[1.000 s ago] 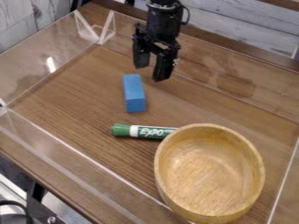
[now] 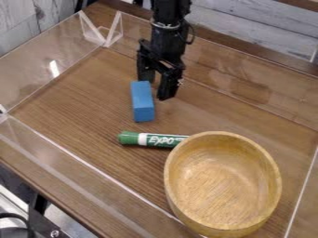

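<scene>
The black gripper (image 2: 161, 71) is open at the upper middle, low over the wooden surface just behind a blue block (image 2: 143, 101). Whether its fingers touch the block is hard to tell. A green Expo marker (image 2: 152, 138) lies in front of the block. A yellow oval bowl (image 2: 221, 180) sits at the lower right.
The wooden tray's left wall (image 2: 50, 65) and back edge bound the area. Bare wood lies to the left of the block and to the right of the gripper. Black cables show at the bottom left corner.
The gripper has moved down and toward the viewer, closer to the blue block. The block has been nudged slightly toward the viewer; the marker and bowl have not moved.
</scene>
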